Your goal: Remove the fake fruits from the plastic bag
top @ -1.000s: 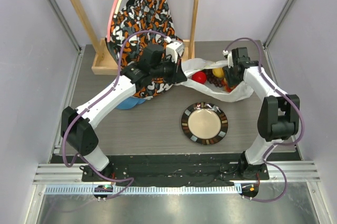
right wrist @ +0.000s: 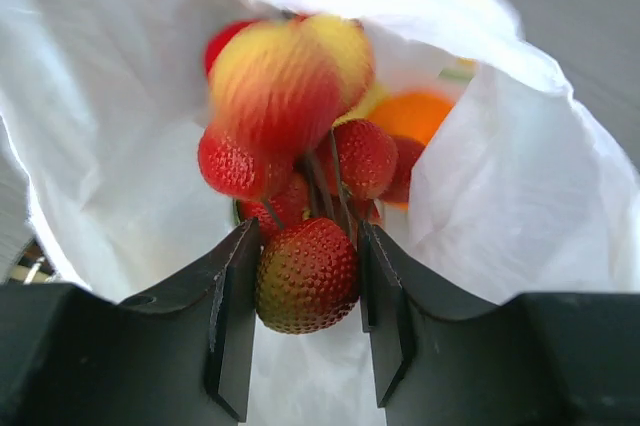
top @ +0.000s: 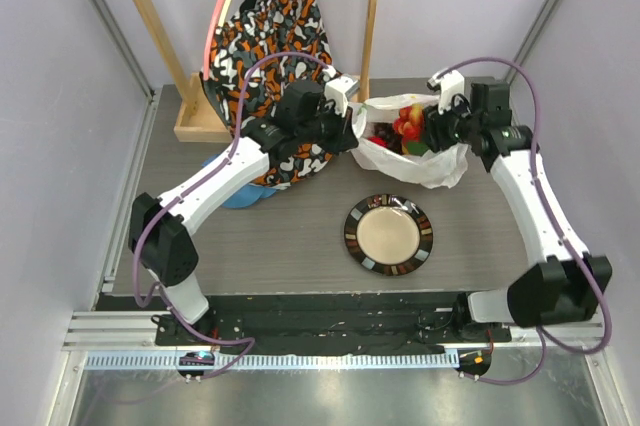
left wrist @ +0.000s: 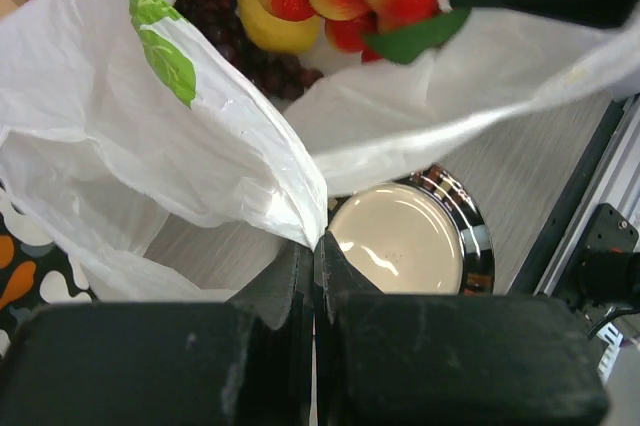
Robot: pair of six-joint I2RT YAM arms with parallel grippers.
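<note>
The white plastic bag (top: 440, 168) lies open at the back right of the table. My left gripper is shut on a fold of its rim, pulling it taut. In the right wrist view, a red strawberry (right wrist: 308, 276) sits between the fingers of my right gripper, both sides touched. Thin stems tie it to a bunch of red and yellow fruits (right wrist: 280, 86) just beyond. From above, this red-yellow bunch (top: 409, 122) is at the bag's mouth beside the right gripper (top: 432, 132). Dark grapes (left wrist: 225, 26) and a yellow fruit (left wrist: 270, 21) lie inside the bag.
A round plate (top: 388, 235) with a dark patterned rim stands on bare table in front of the bag. Behind the left arm, a patterned cloth bag (top: 268, 46) hangs on a wooden stand (top: 372, 26). The front left of the table is clear.
The right arm has risen and swung outward, and the red-yellow bunch has come up with its gripper. The bag's mouth has shifted. My left gripper has moved slightly, still on the rim.
</note>
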